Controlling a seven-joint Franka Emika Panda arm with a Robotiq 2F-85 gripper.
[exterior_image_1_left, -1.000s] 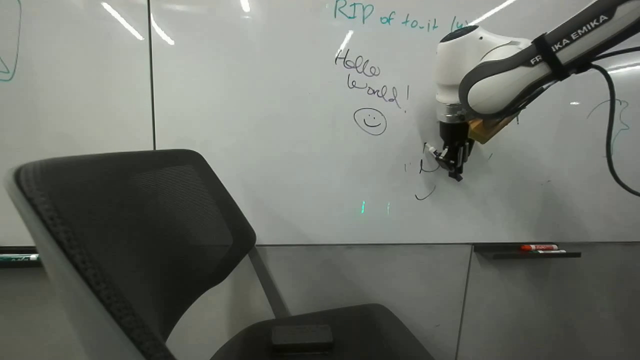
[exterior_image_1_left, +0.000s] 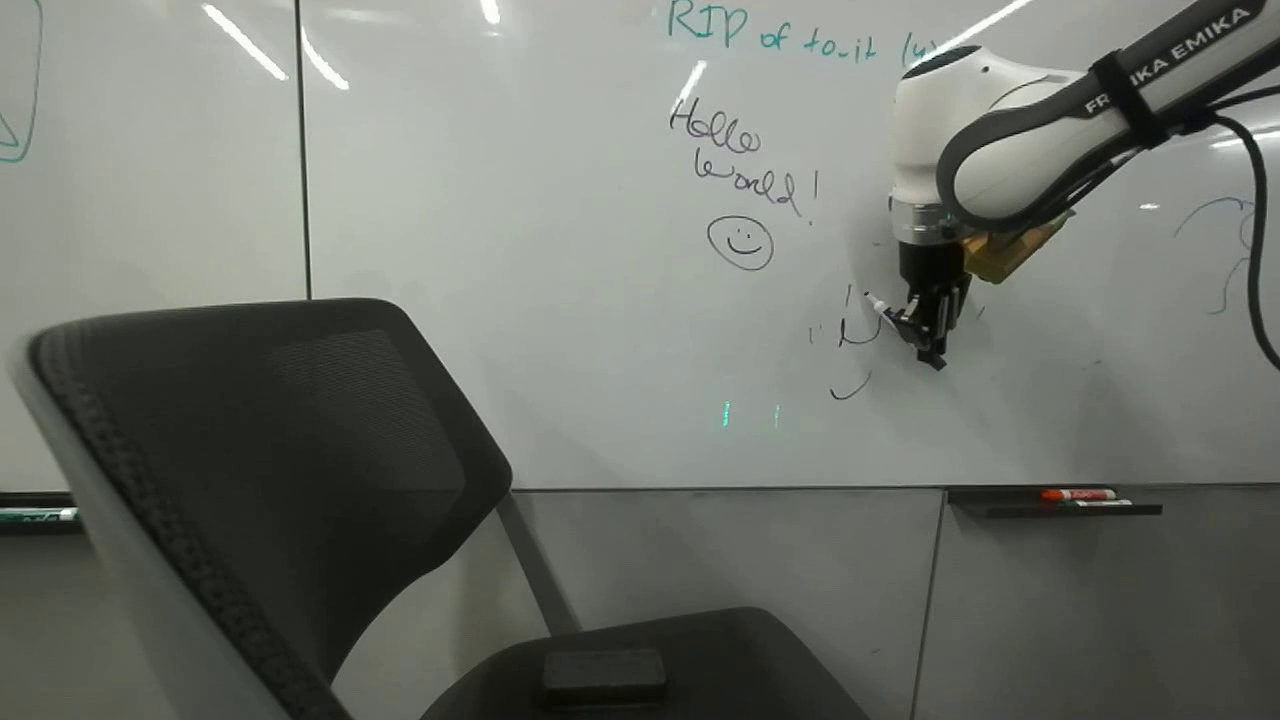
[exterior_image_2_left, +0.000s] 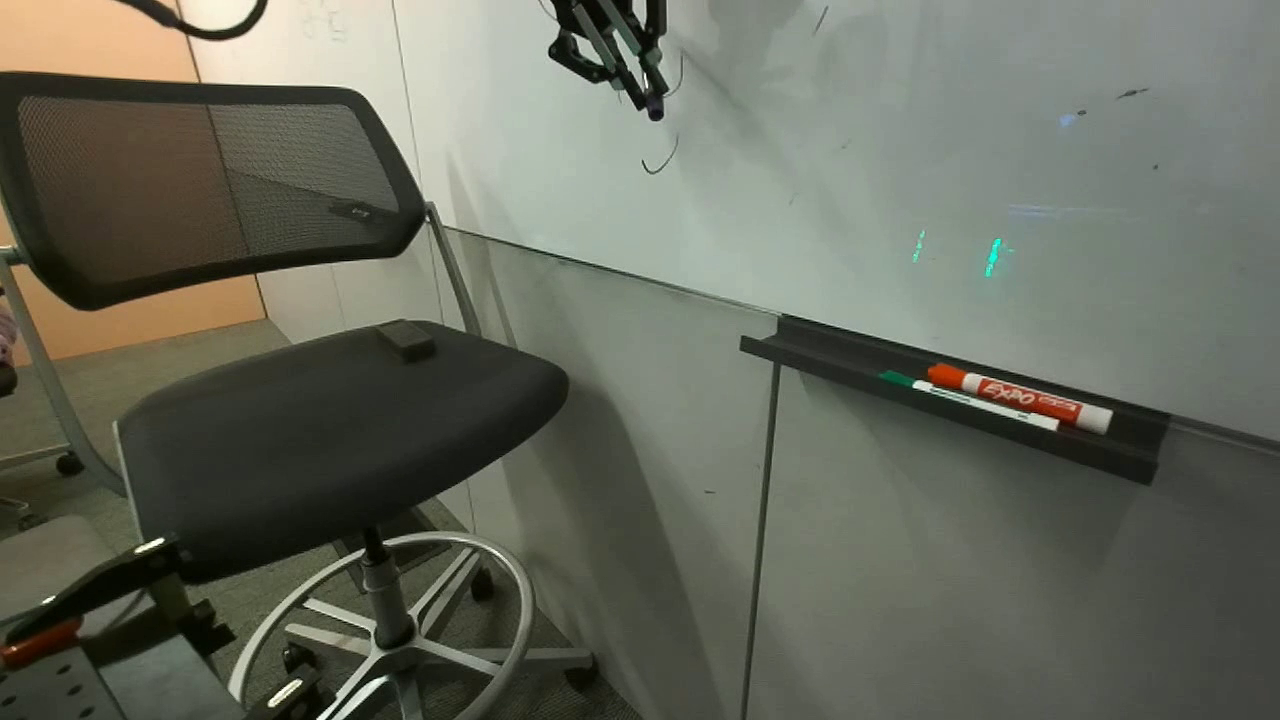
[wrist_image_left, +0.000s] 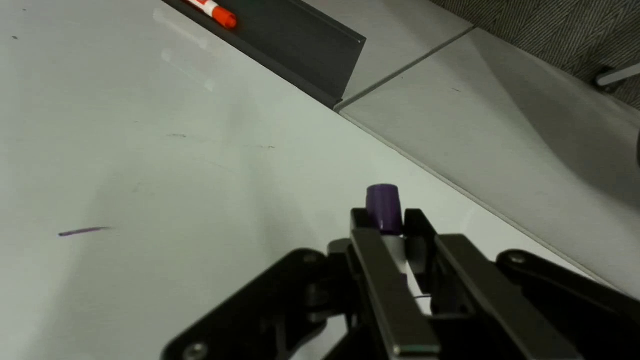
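My gripper (exterior_image_1_left: 932, 348) is shut on a marker (exterior_image_1_left: 879, 305) in front of the whiteboard (exterior_image_1_left: 516, 240). In the wrist view the marker's purple end (wrist_image_left: 384, 209) pokes out past the fingertips, and its white barrel runs back between the fingers. The marker's other end points up and left in exterior view 1, close by a short curved stroke (exterior_image_1_left: 858, 337). Whether its tip touches the board cannot be told. Below lies another curved stroke (exterior_image_1_left: 851, 388). At the top of exterior view 2 the gripper (exterior_image_2_left: 648, 106) shows only in part.
A black ledge (exterior_image_2_left: 816, 348) under the board holds a red marker (exterior_image_2_left: 1020, 394) and a thin green-capped marker (exterior_image_2_left: 986, 406). A dark office chair (exterior_image_1_left: 264, 468) stands in front, a black block (exterior_image_1_left: 603, 676) on its seat. "Hello World" writing (exterior_image_1_left: 732, 150) is up and left of the gripper.
The arm and gripper have shifted a little to the right and slightly down, carrying the marker along. The strokes near it look the same.
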